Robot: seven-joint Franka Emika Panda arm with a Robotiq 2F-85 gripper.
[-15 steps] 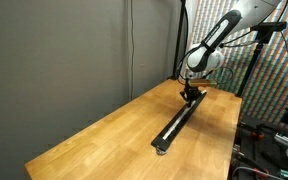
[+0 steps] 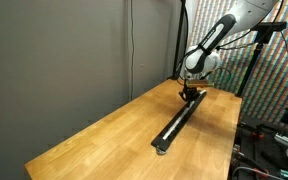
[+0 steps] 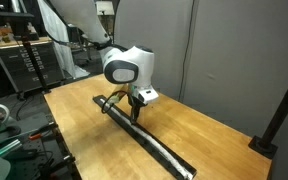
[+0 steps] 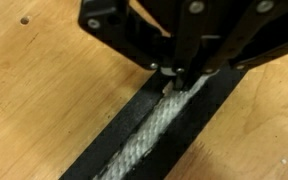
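Note:
A long black channel (image 2: 168, 136) lies on the wooden table, with a white braided rope (image 4: 144, 140) running along its inside. My gripper is low over the channel, its dark fingers together at the rope. It appears shut on the rope, though the fingertips hide the exact contact. In the second exterior view, the gripper (image 3: 135, 120) points down at the channel (image 3: 164, 153) around its middle length. From the first exterior view, the gripper (image 2: 190, 100) sits toward the channel's far end, too small there to show its fingers.
The wooden table (image 2: 104, 135) is bare on both sides of the channel. A grey partition (image 2: 74, 70) stands along its back. A dark post (image 3: 278, 110) rises at the right in the second exterior view.

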